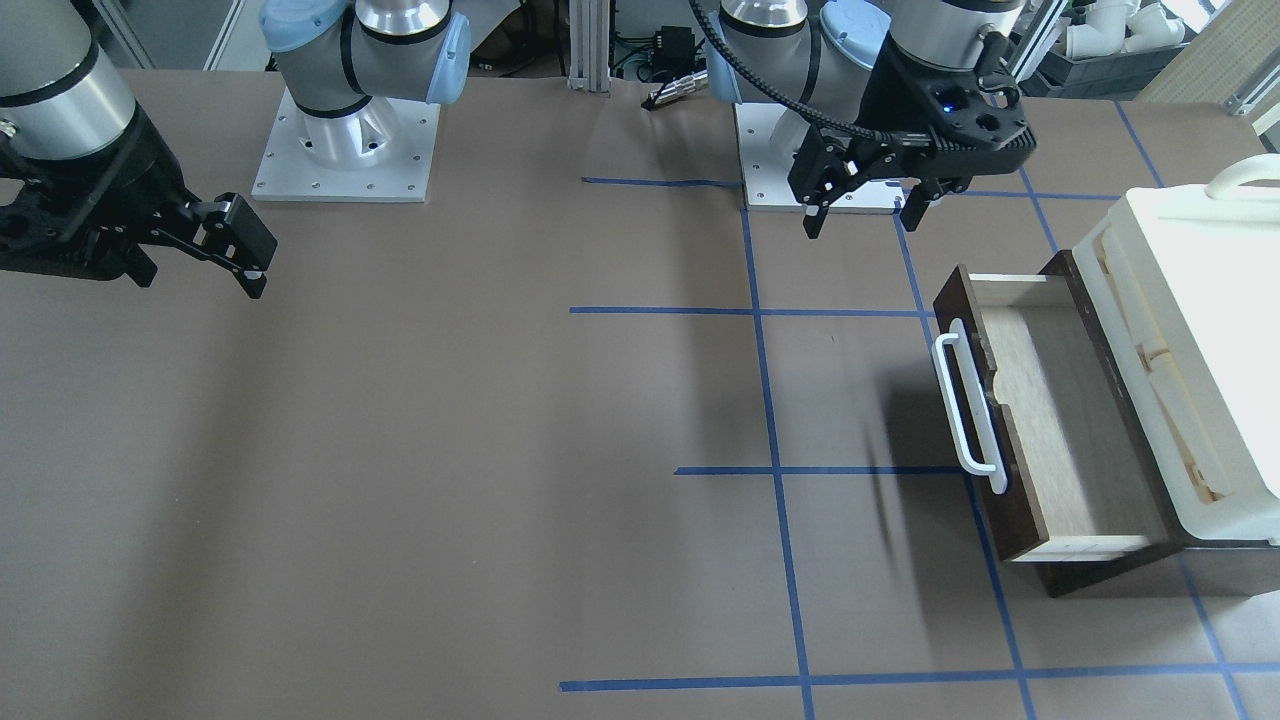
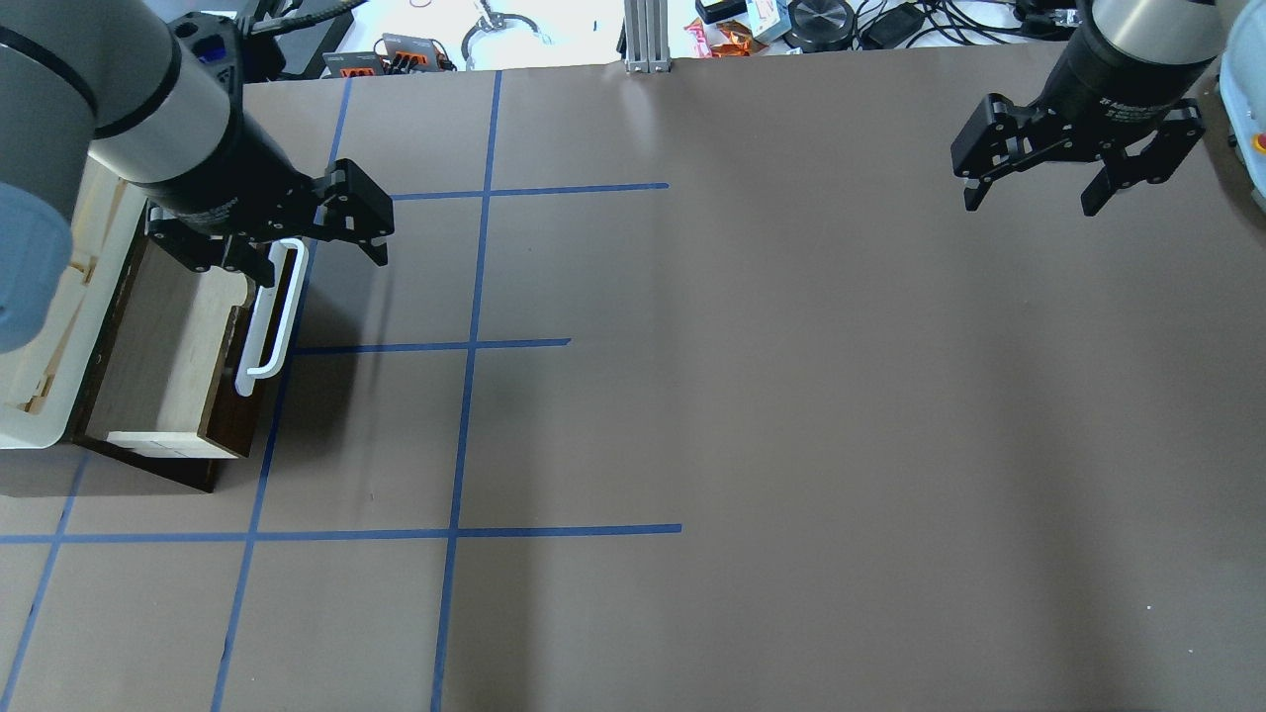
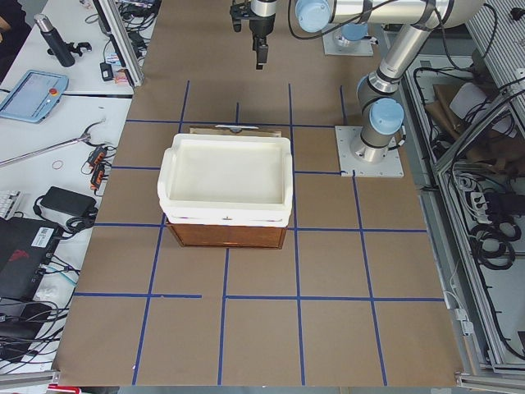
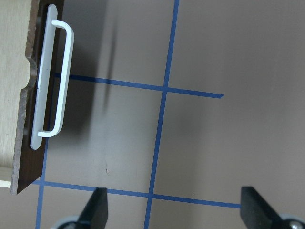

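Observation:
A wooden box [image 1: 1068, 408] with an open drawer and white handle [image 1: 960, 408] sits at the right in the front view, topped by a white tray [image 3: 225, 176]. In the wrist view the handle [image 4: 64, 78] lies to the upper left, below and apart from my fingers. My gripper [image 1: 863, 226] is raised over the table beyond the drawer, its fingers [image 4: 95, 210] wide open with nothing between them.
A second black gripper [image 2: 1033, 202] hangs at the top right of the top view. The taped table [image 2: 712, 415] is clear between the arms. Cables and tools lie beyond the table edges.

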